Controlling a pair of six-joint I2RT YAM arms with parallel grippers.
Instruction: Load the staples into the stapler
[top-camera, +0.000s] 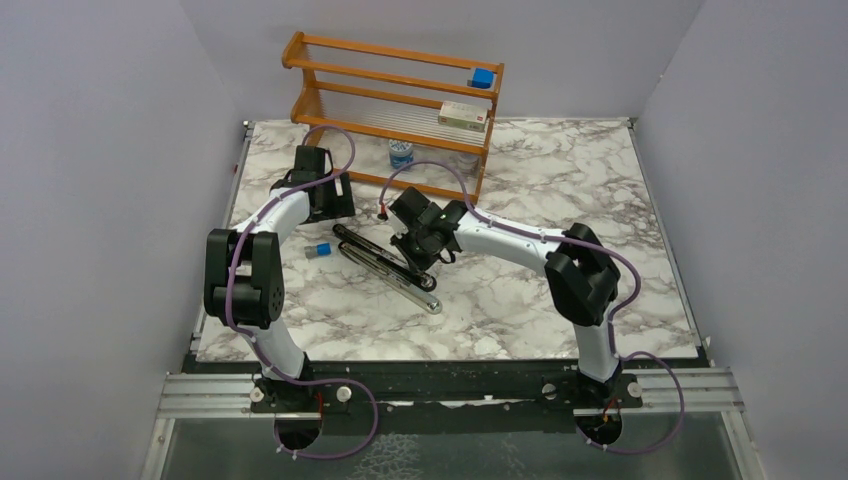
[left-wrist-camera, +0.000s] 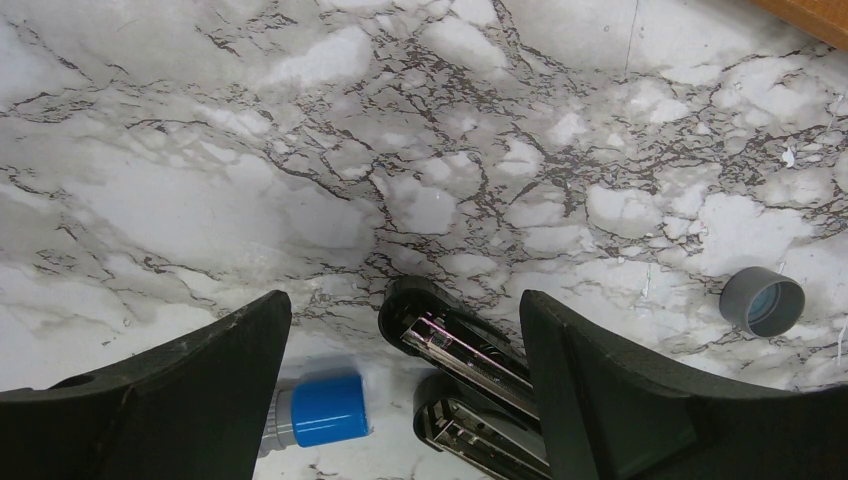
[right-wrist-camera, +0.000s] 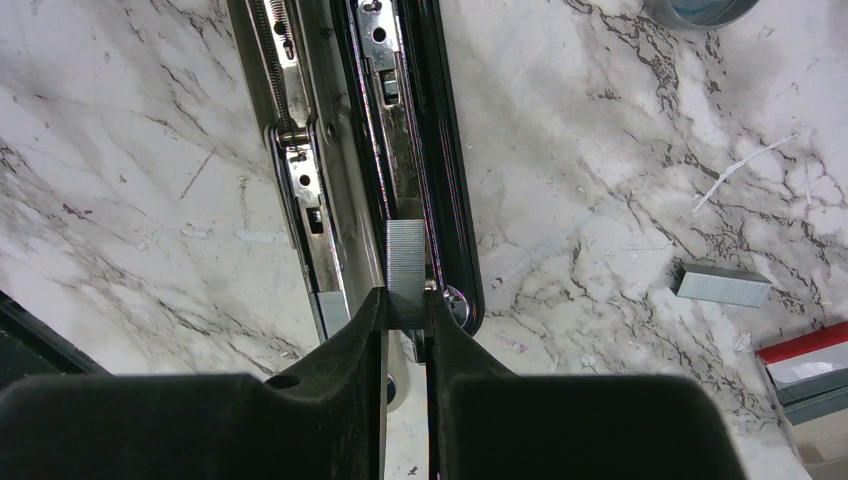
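Note:
Two long staplers lie opened out side by side, one with black parts (right-wrist-camera: 465, 215) and one with pale grey metal parts (right-wrist-camera: 258, 80). A grey strip of staples (right-wrist-camera: 405, 255) is pinched between the fingertips of my right gripper, which is shut on it. The strip lines up with the black stapler's open channel, over its lower end in the right wrist view; whether it touches the channel I cannot tell. My left gripper stands open above the far ends of both staplers, nothing held.
A loose staple strip (right-wrist-camera: 724, 285) lies beside a red-edged box (right-wrist-camera: 808, 350). Near the left gripper are a blue-and-grey piece (left-wrist-camera: 330, 408) and a small grey cup (left-wrist-camera: 763, 302). The wooden rack (top-camera: 400, 132) stands behind; the table's right side is clear.

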